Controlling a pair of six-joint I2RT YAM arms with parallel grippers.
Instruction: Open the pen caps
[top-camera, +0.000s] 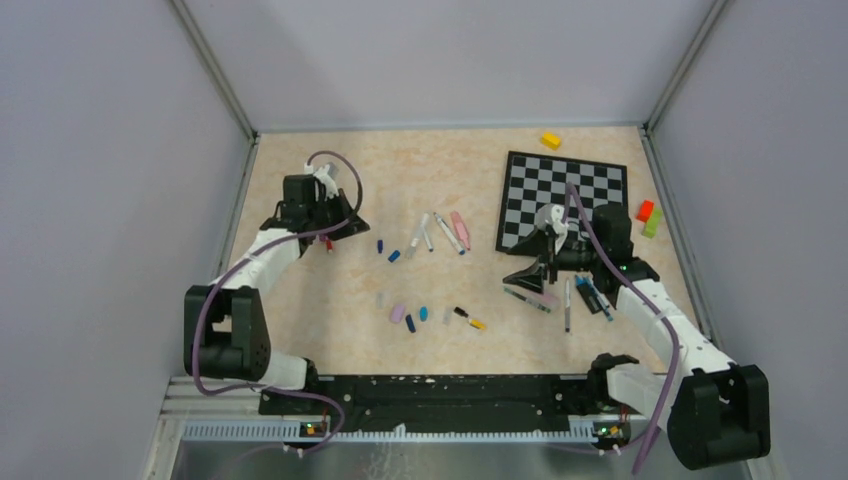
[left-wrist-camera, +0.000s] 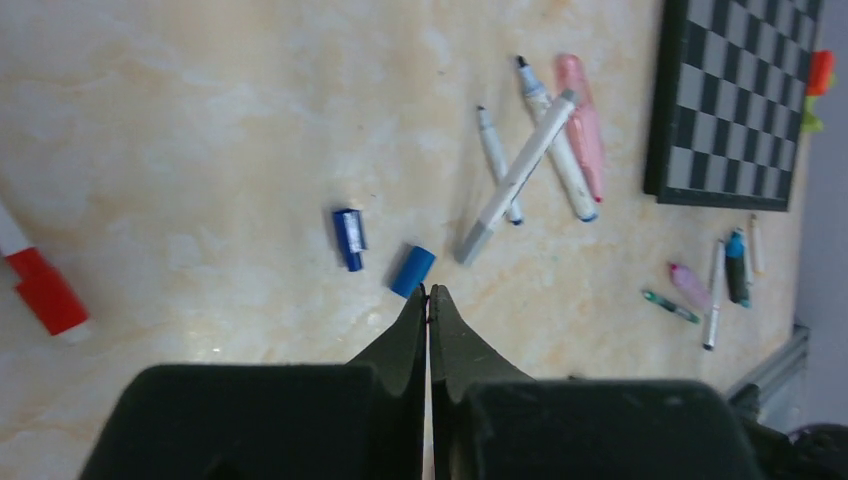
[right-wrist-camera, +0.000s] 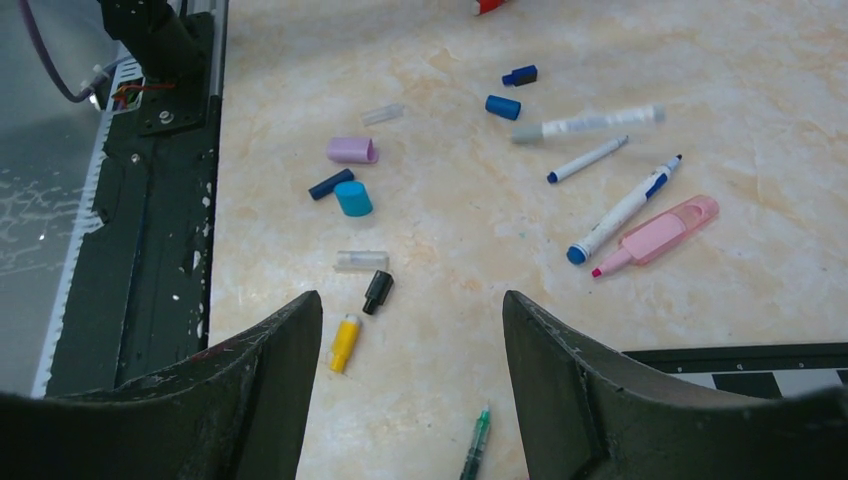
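My left gripper (top-camera: 364, 229) is shut at the left of the table, nothing between its fingertips; in its wrist view the tips (left-wrist-camera: 428, 292) show just before a loose blue cap (left-wrist-camera: 413, 271). A grey-white pen (top-camera: 418, 236) is in mid-air over the middle, blurred in the right wrist view, close to a thin uncapped marker (right-wrist-camera: 588, 159). Alongside are a larger uncapped blue marker (right-wrist-camera: 625, 211) and a pink highlighter (right-wrist-camera: 657, 236) with its tip bare. A red pen (left-wrist-camera: 47, 290) is partly hidden near the left arm. My right gripper stands open and empty.
Loose caps lie toward the front, including a purple one (right-wrist-camera: 352, 150), a light blue one (right-wrist-camera: 353, 198) and a yellow one (right-wrist-camera: 344, 344). A checkered board (top-camera: 507, 190) sits at back right. Several pens, among them a green one (top-camera: 527, 300), lie near the right arm.
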